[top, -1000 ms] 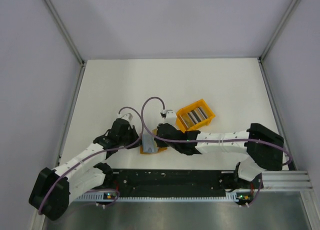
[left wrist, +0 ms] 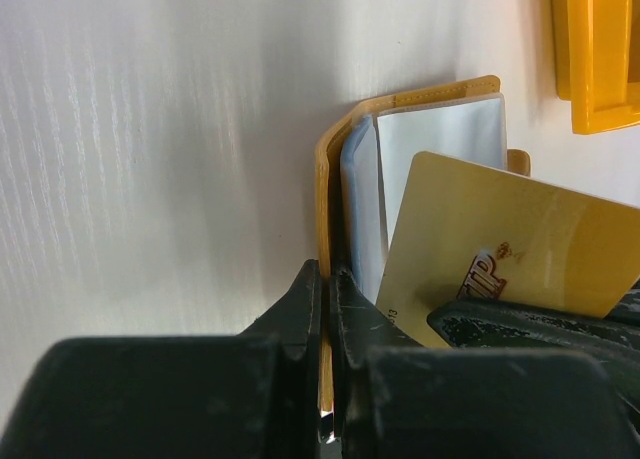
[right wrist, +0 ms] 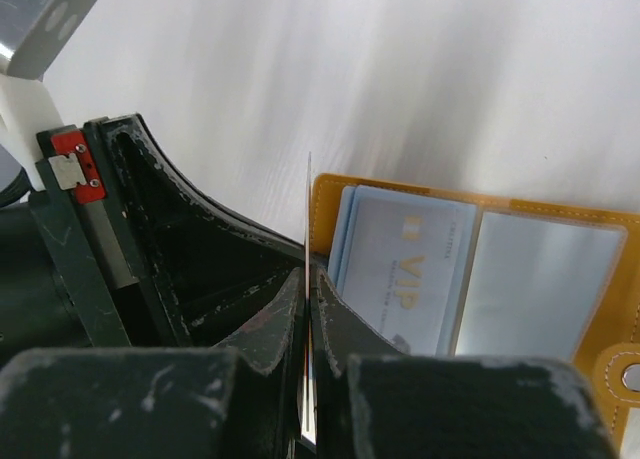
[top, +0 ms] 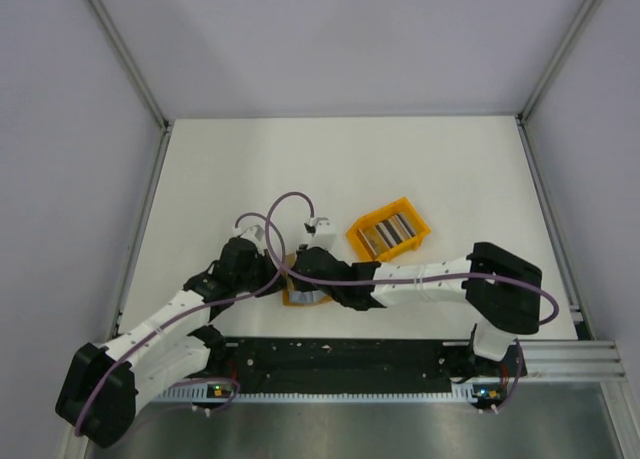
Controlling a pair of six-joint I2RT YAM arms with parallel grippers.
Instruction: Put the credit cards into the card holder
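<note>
The tan card holder [left wrist: 430, 95] lies open on the table, its clear pockets showing. My left gripper is shut on its edge, which runs between the fingers. A gold card [left wrist: 500, 224] slants over the holder in the left wrist view, with a dark right finger [left wrist: 535, 329] against it. In the right wrist view this card is a thin upright line between the tips of my right gripper, which is shut on it. Beside that line is a holder pocket with a pale blue VIP card [right wrist: 405, 264]. The card's lower edge is hidden.
An orange tray [top: 362, 247] with several cards stands to the right, behind the right arm. A snap button [right wrist: 632, 377] sits on the holder. The table [top: 300, 159] behind the grippers is clear.
My right gripper has moved left over the holder, close to the left gripper, and now covers more of the holder in the top view. The left arm has stayed almost still.
</note>
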